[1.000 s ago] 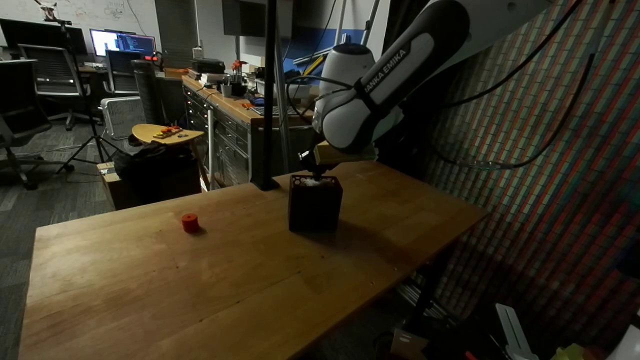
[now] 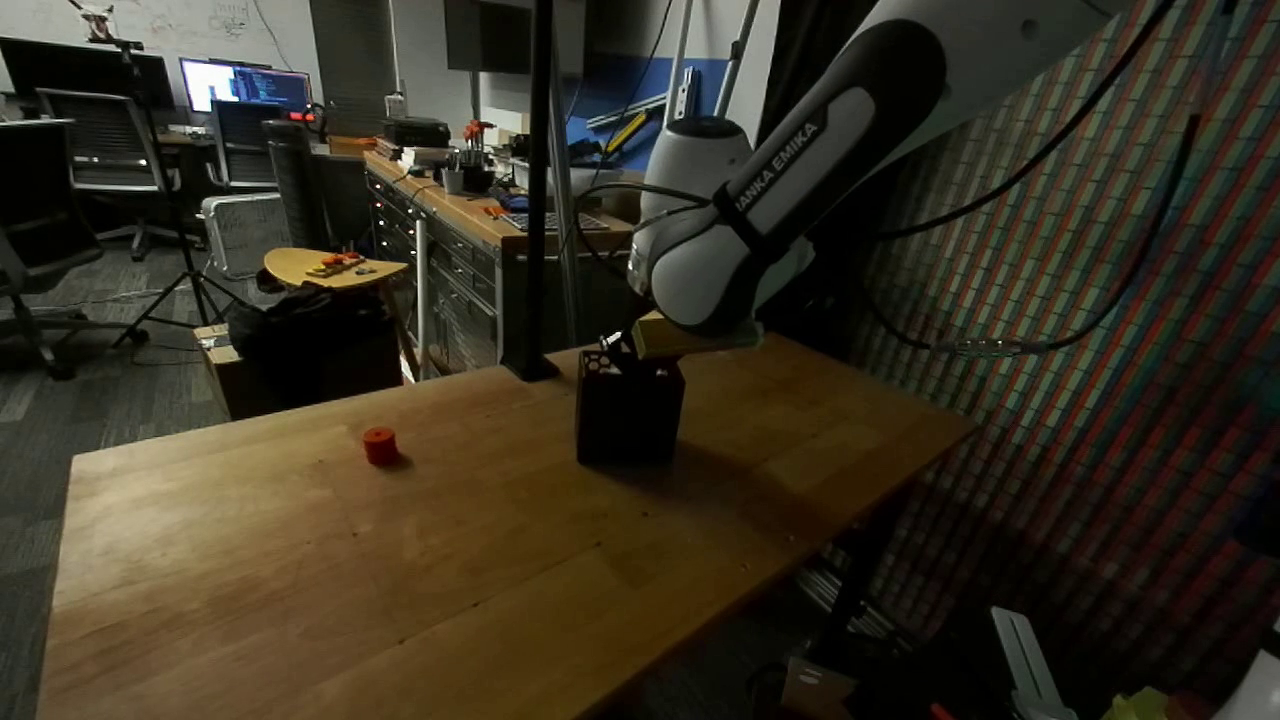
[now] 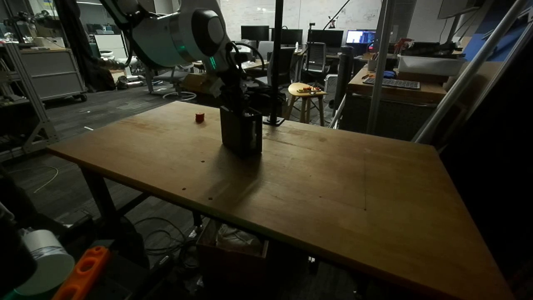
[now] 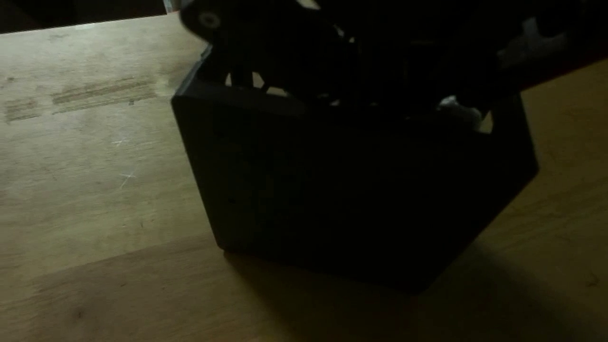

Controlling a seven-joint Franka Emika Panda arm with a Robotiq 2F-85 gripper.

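Observation:
A black open-topped box (image 2: 629, 418) stands upright on the wooden table, below the arm. My gripper (image 2: 636, 360) reaches down into its top, with the fingertips sunk below the rim. In the second exterior view the gripper (image 3: 238, 104) is likewise over the box (image 3: 240, 132). The wrist view is very dark; the box's near wall (image 4: 342, 199) fills its middle. Just inside the rim a whitish thing (image 4: 460, 112) shows by the dark fingers, and my gripper appears shut on it. Most of that thing, and the contact itself, is hidden by box and shadow.
A small red cylinder (image 2: 380, 446) stands alone on the table (image 2: 300, 576), well clear of the box. A black upright post (image 2: 536, 240) rises from the table's back edge, close to the box. Wide bare tabletop lies in front and to the sides.
My gripper and forearm have come down, so the fingers are deeper in the box. Box and red cylinder have not moved.

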